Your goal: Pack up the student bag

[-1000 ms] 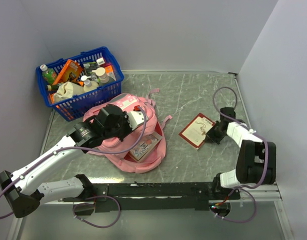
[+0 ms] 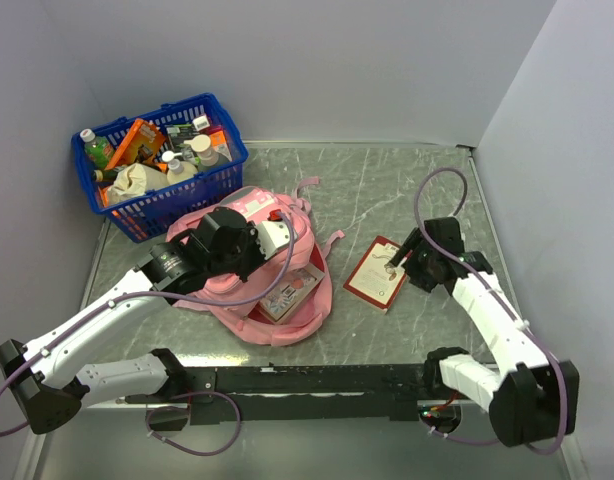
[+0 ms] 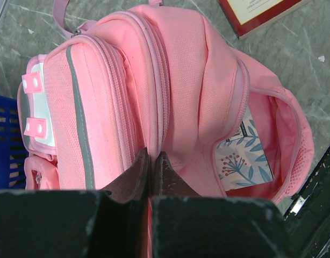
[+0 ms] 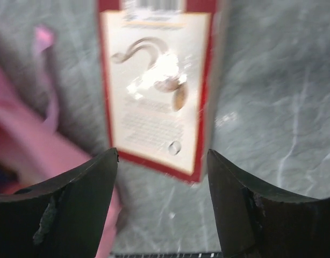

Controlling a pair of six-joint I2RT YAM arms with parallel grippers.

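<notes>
A pink backpack [image 2: 302, 315] lies on the table with its main compartment gaping toward the right. Inside that opening rests a box with a blue leaf pattern [image 3: 245, 161], partly covered by the fabric. My left gripper is shut on the bag's pink fabric, at a zippered seam. To the right of the bag, a red-bordered book [image 2: 377, 272] lies flat, cover up. My right gripper stands open above the table at the book's near end, with nothing between its fingers; the book [image 4: 154, 97] shows beyond the fingertips.
A blue basket [image 2: 167, 212] full of bottles and packets stands at the back left, close against the bag. The grey marbled tabletop [image 2: 382, 185] is clear behind the book. A dark rail [image 2: 317, 380] runs along the front edge.
The book has shifted left toward the bag and turned. My right gripper moved left with it, and its fingers have since spread apart. The left arm and bag look still.
</notes>
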